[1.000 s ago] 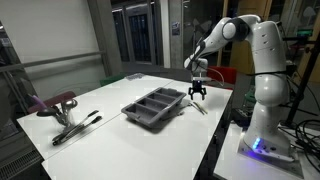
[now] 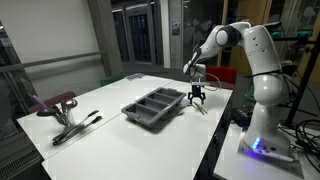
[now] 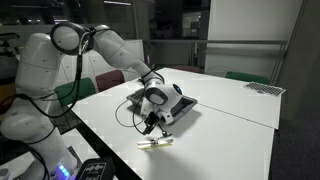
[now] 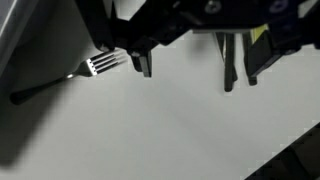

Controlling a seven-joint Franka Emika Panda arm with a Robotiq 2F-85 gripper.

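My gripper is open low over the white table, its two fingers standing well apart in the wrist view. Dark, narrow utensils lie between them, closer to the right finger, their upper ends hidden behind the gripper. To the left of the left finger is a fork with silver tines and a black handle. In exterior view 1 the gripper is just above the utensils. Exterior view 2 shows the gripper directly above pale and dark utensils.
A grey compartment tray stands beside the gripper; its edge shows at the wrist view's left. A dark holder with utensils and tongs is at the table's far left. The front of the table is clear.
My gripper has come down a little toward the utensils on the table. The tray and the other objects look unmoved.
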